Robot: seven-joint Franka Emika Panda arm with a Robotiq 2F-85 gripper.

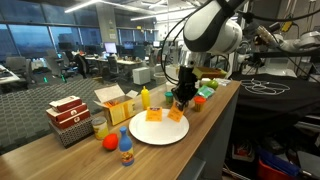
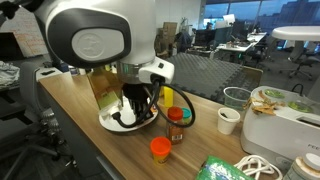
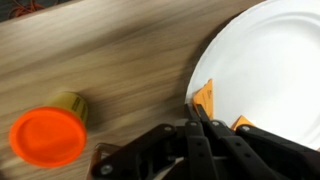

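Observation:
A white round plate (image 1: 153, 132) rests on the wooden table. One flat orange piece (image 1: 153, 115) lies on its far side; part of an orange piece (image 3: 241, 122) also shows beside the fingers in the wrist view. My gripper is over the plate's edge, its fingers closed together. A second thin orange piece (image 3: 204, 97) is at the fingertips, apparently pinched between them and tilted up. In exterior view 2 the arm's wrist covers most of the plate (image 2: 112, 123).
An orange-lidded jar (image 3: 48, 137) stands close beside the plate. A blue bottle (image 1: 126, 148), red ball (image 1: 111, 142), yellow bottle (image 1: 145, 98) and open box (image 1: 116, 106) surround the plate. Bare table lies at the front left.

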